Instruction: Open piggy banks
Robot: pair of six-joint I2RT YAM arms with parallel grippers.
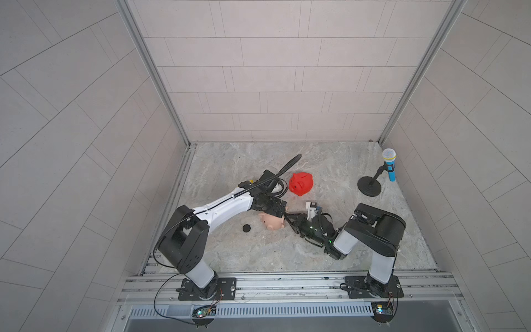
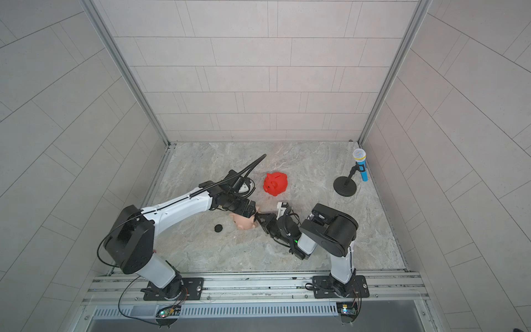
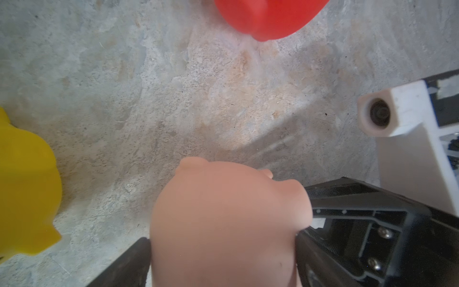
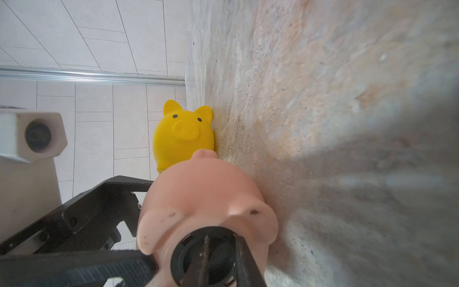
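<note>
The pink piggy bank (image 1: 272, 221) sits between my grippers. In the right wrist view its underside, with a black plug (image 4: 188, 258), faces my right gripper (image 2: 260, 218), whose fingertips are at the plug; that gripper looks part open. My left gripper (image 1: 279, 207) is over the pink bank, which fills the lower middle of the left wrist view (image 3: 222, 224) between its blurred, open fingers. A red piggy bank (image 1: 301, 183) stands behind; a yellow one (image 4: 181, 138) lies partly hidden under the left arm.
A small black disc (image 1: 246, 228) lies left of the pink bank. A black stand (image 1: 369, 186) with a blue tube (image 1: 391, 172) is at the back right. The back left of the table (image 1: 237, 152) is clear.
</note>
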